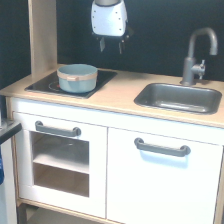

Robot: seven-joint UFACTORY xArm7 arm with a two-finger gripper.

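Observation:
My gripper (pixel 112 43) hangs at the top centre of the camera view, above and to the right of a teal pot (pixel 77 82) that sits on the black stovetop (pixel 105 81). The two dark fingers point down, apart, with nothing visible between them. The pot is upright, with a pink band near its rim.
A wooden counter (pixel 128 92) carries a sink (pixel 175 96) and a grey tap (pixel 196 55) at the right. Below are two white cabinet doors (pixel 150 180), the left one with a window. A dark railed object stands at the left edge.

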